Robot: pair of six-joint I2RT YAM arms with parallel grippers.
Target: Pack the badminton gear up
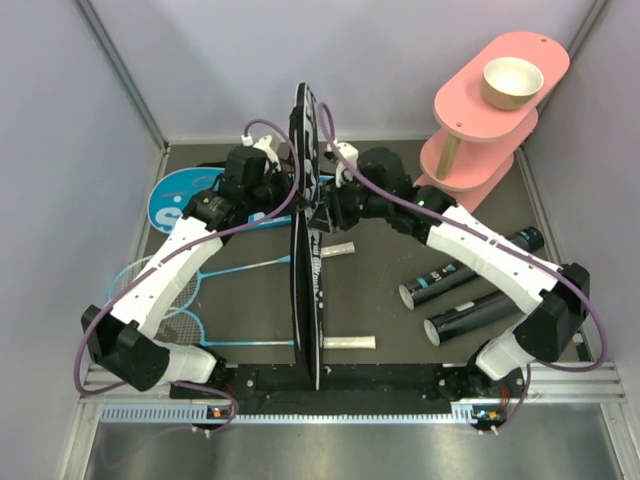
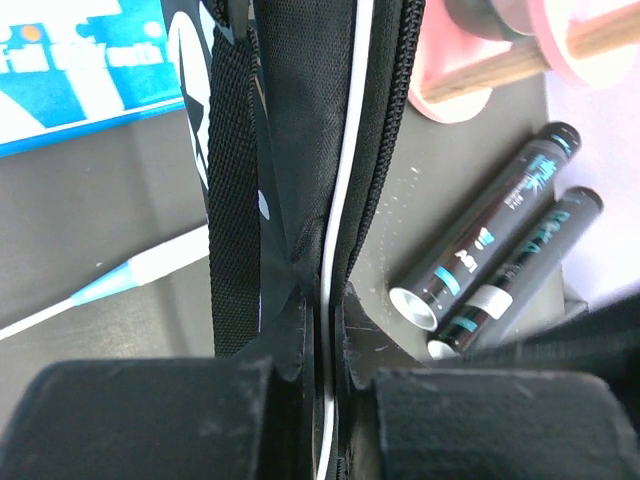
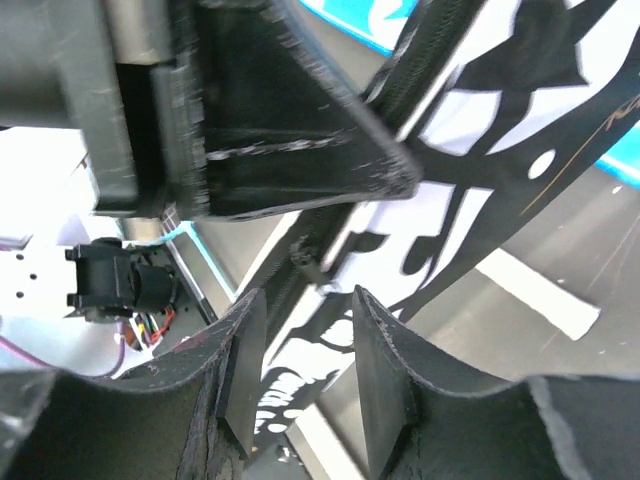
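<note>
A long black racket bag (image 1: pixel 306 270) with white lettering hangs upright over the middle of the table. My left gripper is shut on its edge, beside the white piping (image 2: pixel 345 150). In the right wrist view, a small zipper pull (image 3: pixel 308 265) lies on the bag's edge just beyond the tips of my right gripper. That gripper's fingers stand apart, and nothing shows held between them. Two rackets lie flat with their white handles (image 1: pixel 338 249) (image 1: pixel 348 342) partly behind the bag. At the right are two black shuttlecock tubes (image 1: pixel 468 268) (image 1: pixel 474 318).
A blue printed case (image 1: pixel 180 193) lies at the back left. The pink tiered stand (image 1: pixel 470 115) with a cream bowl (image 1: pixel 512 80) rises at the back right. Bare table (image 1: pixel 370 290) shows between the bag and the tubes.
</note>
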